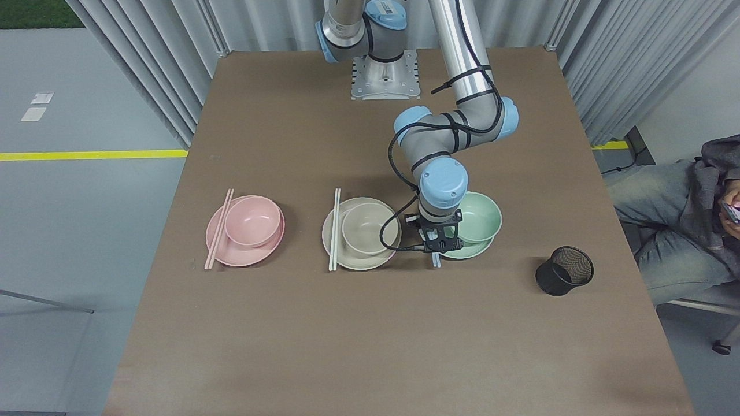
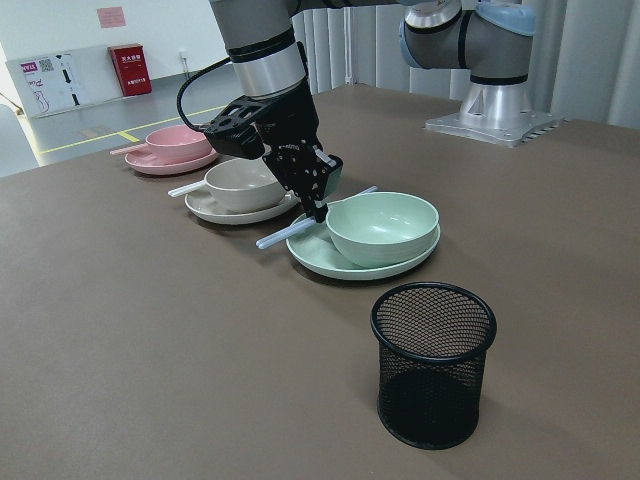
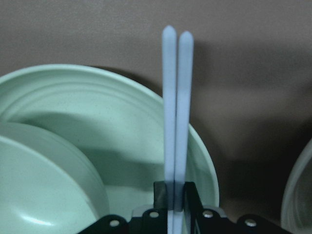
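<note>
My gripper is low at the left rim of the green plate (image 3: 112, 126), shut on a pair of light blue chopsticks (image 3: 183, 107), as the wrist view shows. The chopsticks lie across the plate's edge beside the green bowl (image 2: 382, 228), which stands on that plate. In the front view the cream bowl (image 1: 369, 229) stands on its plate just left of the gripper, with white chopsticks (image 1: 334, 229) along that plate's left side.
The pink bowl (image 1: 251, 221) and plate with pink chopsticks (image 1: 213, 249) stand at left. A black mesh pen cup (image 1: 563, 271) stands at right. The front of the table is clear. A seated person is beside the right edge.
</note>
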